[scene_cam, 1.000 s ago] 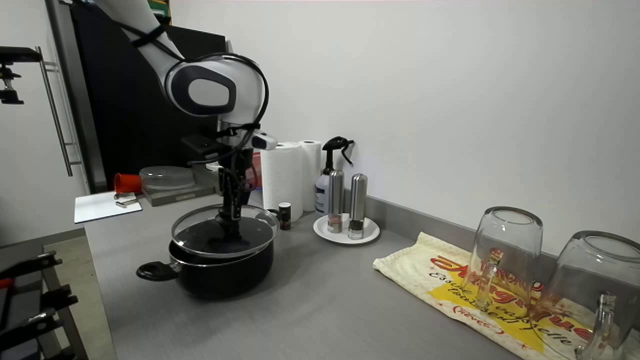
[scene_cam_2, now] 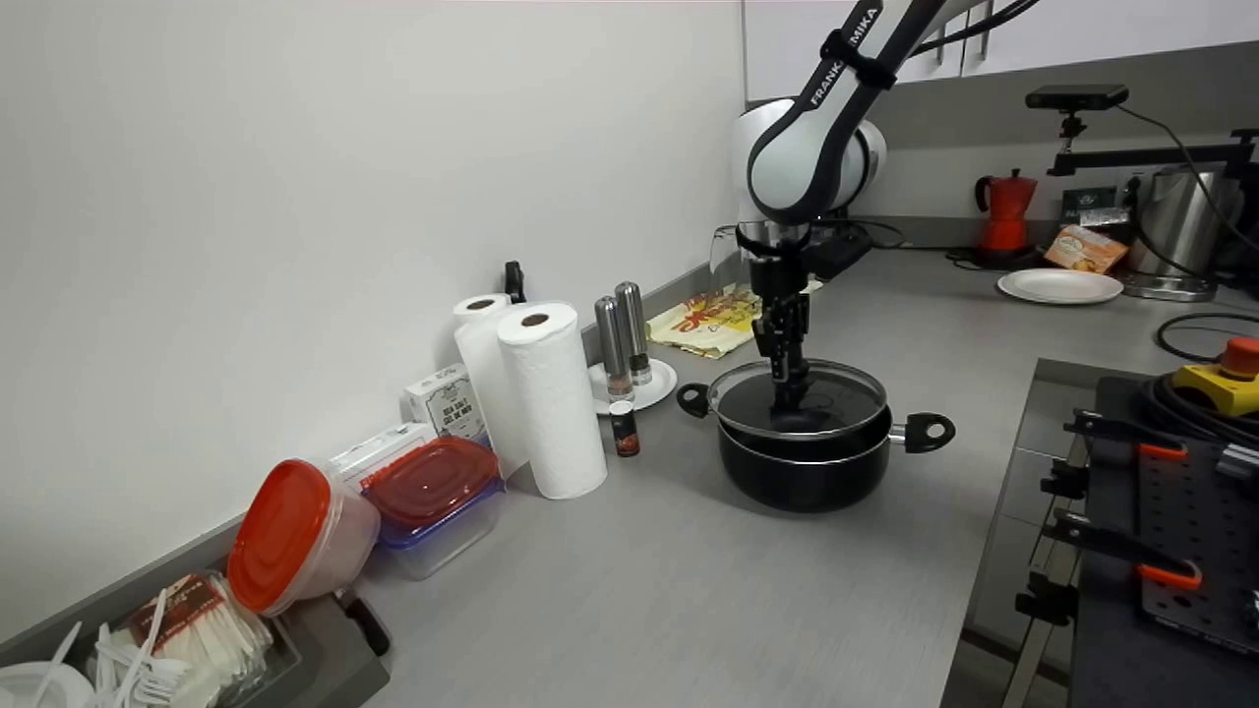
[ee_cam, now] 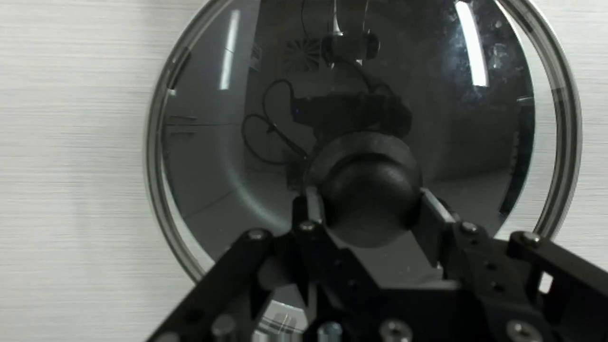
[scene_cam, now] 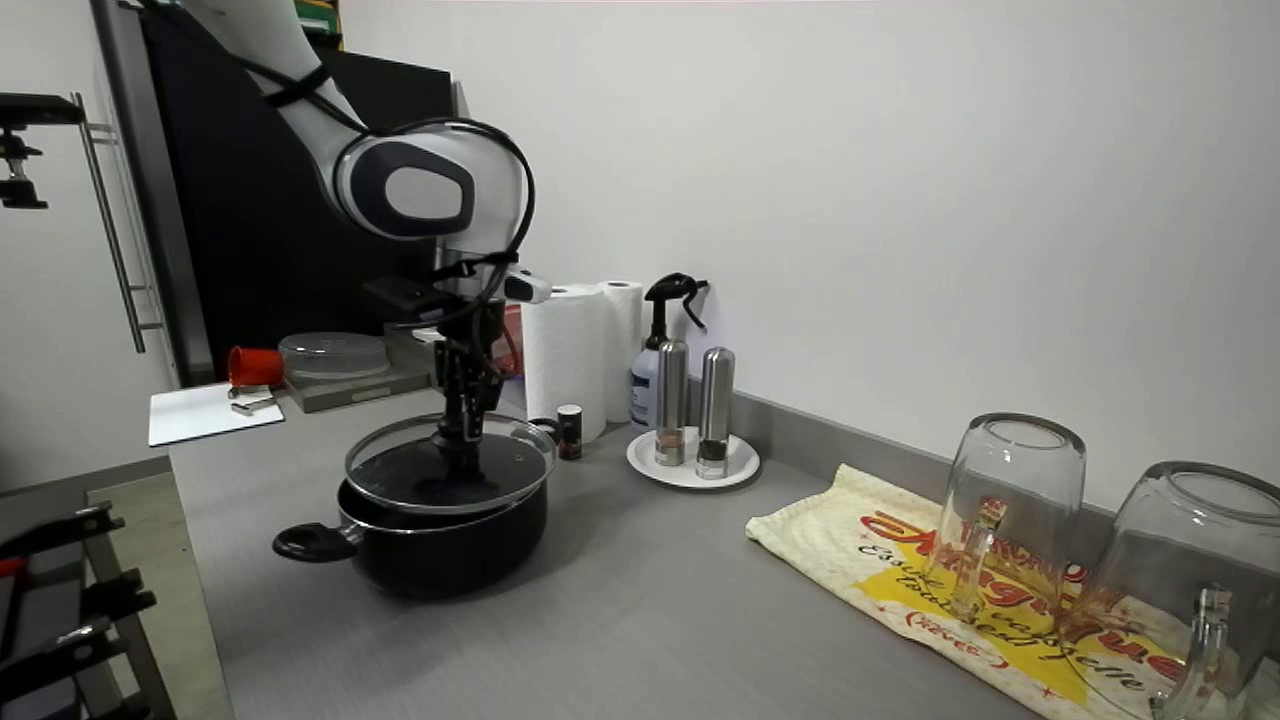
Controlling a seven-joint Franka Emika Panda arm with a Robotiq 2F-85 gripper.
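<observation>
A black two-handled pot [scene_cam: 450,556] stands on the counter. Its glass lid [scene_cam: 386,466] is over the pot, sitting a little off the rim in both exterior views, with a dark gap beneath. In the wrist view the round lid [ee_cam: 228,154] fills the middle, and its black knob [ee_cam: 370,196] lies between my two fingers. My gripper is shut on that knob, pointing straight down. From the side, the gripper [scene_cam_2: 793,407] reaches down onto the lid's centre. The inside of the pot is hidden by reflections and the dark glass.
Beside the pot are a small spice jar [scene_cam_2: 625,429] and paper towel rolls [scene_cam_2: 552,401]. A white plate [scene_cam: 648,466] bears two metal grinders. Two glass jars [scene_cam: 1014,516] rest on a printed cloth [scene_cam: 840,510]. Counter space in front is clear.
The lid and my gripper have shifted very slightly, downward in exterior view 1. The pot has stayed where it was, and the knob is still held.
</observation>
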